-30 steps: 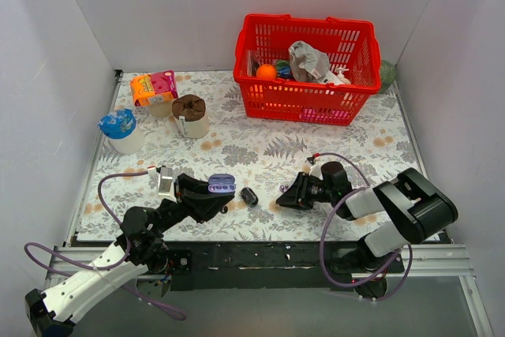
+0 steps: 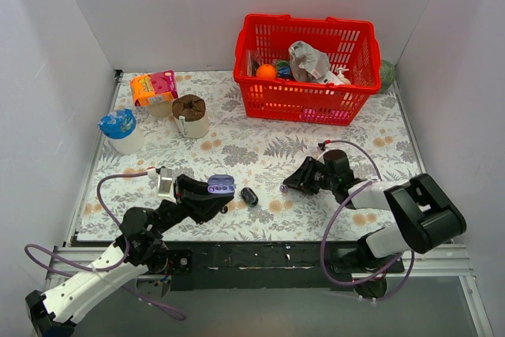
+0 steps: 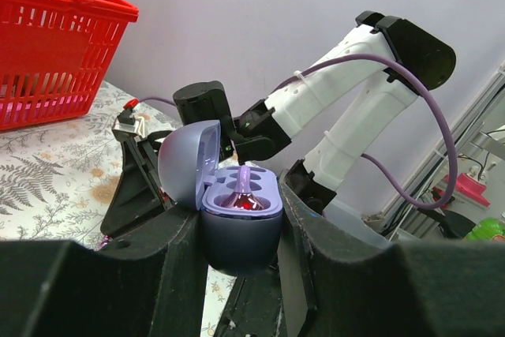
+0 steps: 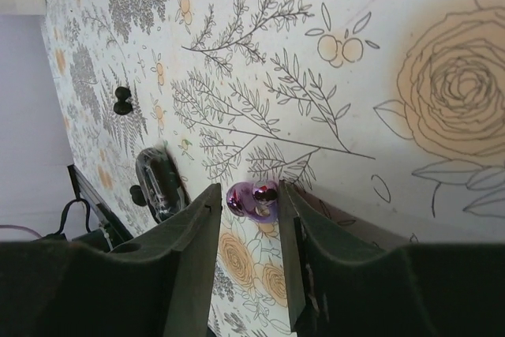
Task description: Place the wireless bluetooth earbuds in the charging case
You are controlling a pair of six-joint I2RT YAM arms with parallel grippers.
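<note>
My left gripper is shut on the purple charging case [image 3: 237, 226], holding it above the table with its lid open. Inside the case shows a purple stem-like part [image 3: 243, 181] with shiny red beneath it. In the top view the case [image 2: 222, 185] is left of the middle. A small purple earbud [image 4: 254, 201] with shiny dark ends lies on the patterned tabletop. My right gripper is partly open, its fingertips on either side of that earbud in view; whether they touch it I cannot tell.
A black case [image 2: 249, 196] lies between the two grippers, and small black pieces [image 4: 122, 100] are near it. The red basket [image 2: 308, 100] stands at the back; a brown-topped canister [image 2: 190, 116] is at the back left. Mid-table is clear.
My right gripper has shifted toward the back of the table and slightly right, coming to the earbud. The left arm and the case have stayed still.
</note>
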